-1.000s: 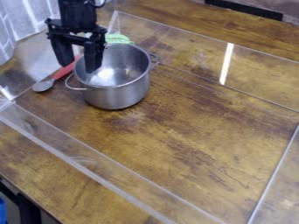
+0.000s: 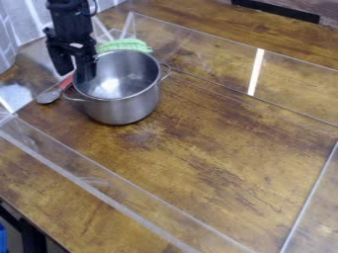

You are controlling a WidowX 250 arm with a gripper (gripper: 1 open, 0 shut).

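Observation:
A large steel pot point(image 2: 122, 104) with two side handles stands at the upper left of the wooden table. My black gripper point(image 2: 79, 64) is at the pot's back-left rim; whether its fingers are open or shut is unclear. A red-handled utensil with a metal head point(image 2: 50, 95) lies left of the pot. A green slotted object point(image 2: 126, 44) lies behind the pot.
Clear acrylic strips or walls border the wooden table point(image 2: 224, 148) along the front left, back and right. The middle and right of the table are bare.
My gripper has moved left and slightly down. The pot has shifted slightly left as well.

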